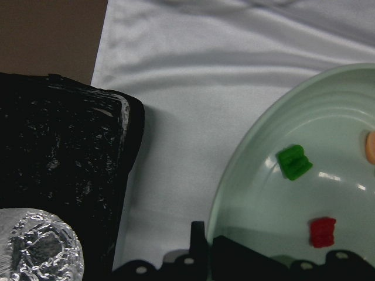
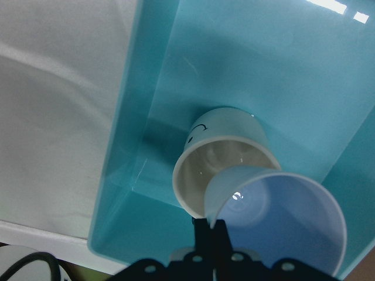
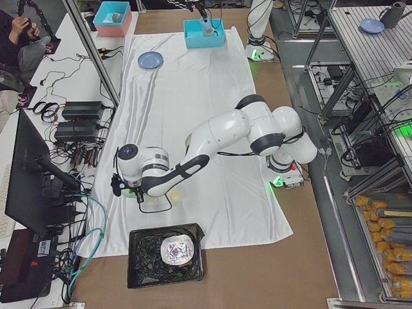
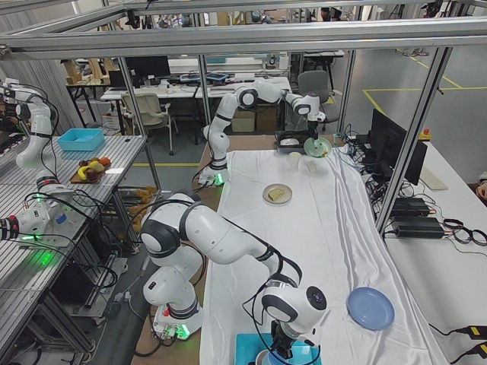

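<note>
A pale green plate point(image 1: 258, 205) with small green point(image 1: 295, 162), red point(image 1: 322, 232) and orange pieces is held at its rim by my left gripper, which is shut on it beside a black tray point(image 1: 64, 152) containing crumpled foil point(image 1: 44, 246). My right gripper is at the rim of a light blue cup point(image 2: 281, 222) and appears shut on it. That cup overlaps a white cup point(image 2: 222, 126) inside a turquoise bin point(image 2: 228, 58).
A blue plate point(image 4: 370, 309) and a beige plate with a yellow item point(image 4: 277, 195) lie on the white cloth point(image 4: 289, 236). Small cream cups stand near the left arm. Much of the cloth's middle is clear.
</note>
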